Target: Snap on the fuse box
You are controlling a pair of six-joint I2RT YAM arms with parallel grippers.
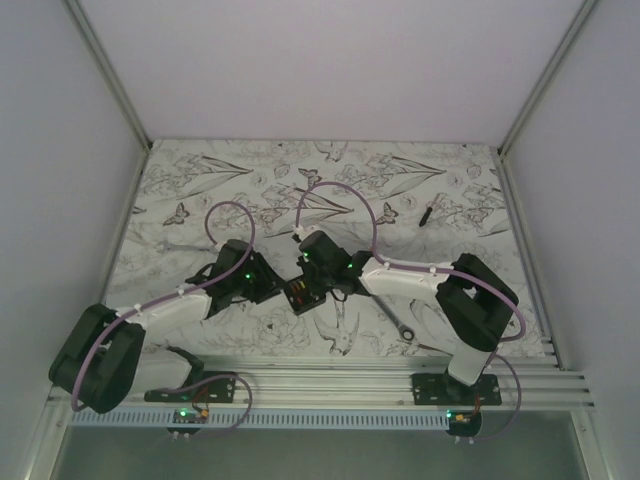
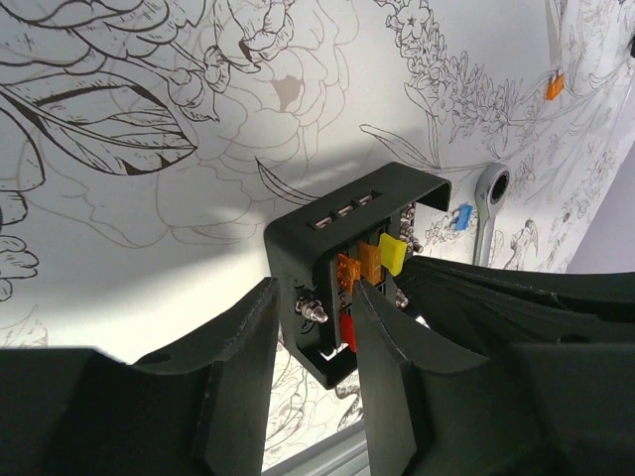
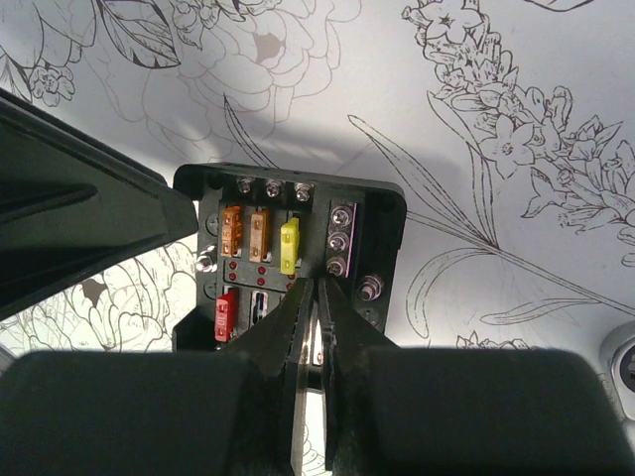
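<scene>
The black fuse box (image 3: 203,337) sits on the patterned surface between both grippers, with orange, yellow and red fuses and metal studs in it. In the top view my left gripper (image 1: 276,283) is just left of it. In the left wrist view that gripper's fingers (image 2: 238,367) stand somewhat apart at the box's near end, with nothing seen held. My right gripper is shut over the middle of the box, just below the yellow fuse, in the right wrist view. The top view hides much of the box under the right arm.
A silver wrench (image 1: 390,320) lies right of the box. A small black tool (image 1: 426,216) lies at the back right, and an orange piece (image 2: 554,86) and blue piece (image 2: 463,217) show in the left wrist view. The back of the surface is mostly clear.
</scene>
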